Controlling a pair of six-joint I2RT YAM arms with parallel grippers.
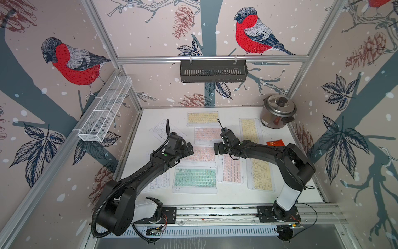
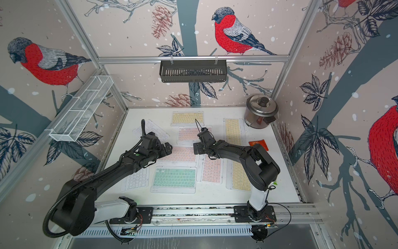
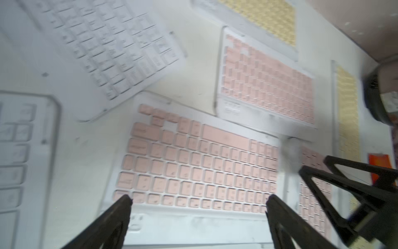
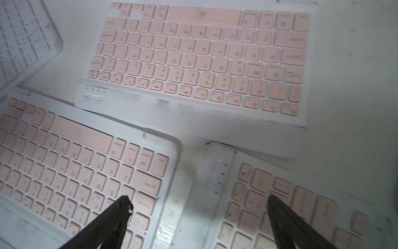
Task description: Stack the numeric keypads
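Observation:
Several keyboards lie flat and apart on the white table; none is visibly stacked on another. A pink keyboard is beneath my left gripper, which hangs open and empty above it. My right gripper, also open and empty, hovers over the gap between that pink one and another pink keyboard. A third pink keyboard lies farther back. Near the front is a green keyboard. Yellow keyboards stand at the back and to the right. White keyboards lie on the left, partly behind my left arm.
A lidded metal pot stands at the back right corner, with an orange packet in front of it. A black basket hangs on the back rail and a white wire rack on the left. Keyboards cover most of the table.

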